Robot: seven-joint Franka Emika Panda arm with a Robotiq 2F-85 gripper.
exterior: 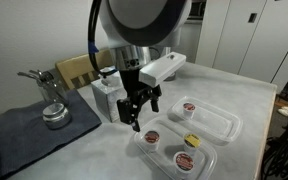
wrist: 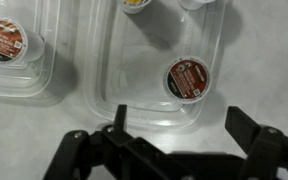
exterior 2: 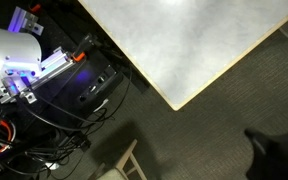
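Note:
Above the near-left end of a clear tray, my gripper (exterior: pixel 146 112) hangs open with nothing between its fingers. The nearer clear tray (exterior: pixel 206 170) holds a red-topped pod (exterior: pixel 152 136), a yellow-topped pod (exterior: pixel 191 142) and another red-topped pod (exterior: pixel 184 162). A second clear tray (exterior: pixel 224 125) behind it holds one pod (exterior: pixel 189 107). In the wrist view, one brown-and-red lidded pod (wrist: pixel 187 79) lies in the tray ahead of the spread fingers, and my gripper is clear of it. Another lidded pod (wrist: pixel 4 40) sits in the tray at the left.
A white box (exterior: pixel 111 100) with tissue-like stuff stands behind my gripper. To the left, a metal-and-glass container (exterior: pixel 54 110) rests on a dark mat (exterior: pixel 24 128). Bare table lies in front and to the left of the trays.

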